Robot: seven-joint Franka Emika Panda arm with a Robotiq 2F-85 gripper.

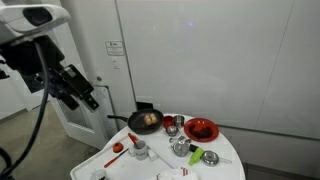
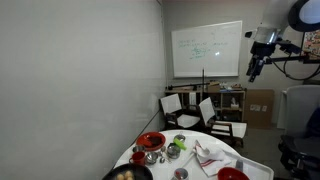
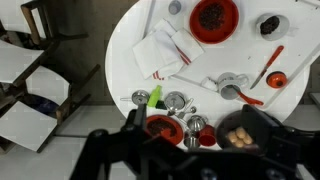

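Observation:
My gripper (image 1: 80, 99) hangs high at the left in exterior view 1, open, its fingers empty and well clear of the round white table. From the wrist view I look down on that table. On it lie a red bowl (image 3: 207, 20) with dark contents, a white cloth (image 3: 153, 50), a frying pan (image 3: 234, 141) with light brown round items, and a red plate (image 3: 157, 121) with dark pieces. A white mug (image 3: 228, 84) with a red-handled utensil in it stands near the tabletop's middle. Exterior view 2 has the gripper (image 2: 253, 70) at upper right, far above the table.
Metal pans and cups (image 3: 175, 101), a green-handled utensil (image 3: 155, 96) and a red cup (image 3: 208, 136) crowd one edge. A tomato (image 3: 277, 79) and a white cup (image 3: 271, 26) lie opposite. Chairs (image 3: 25, 112) stand beyond the table. A wall closes off the pan side.

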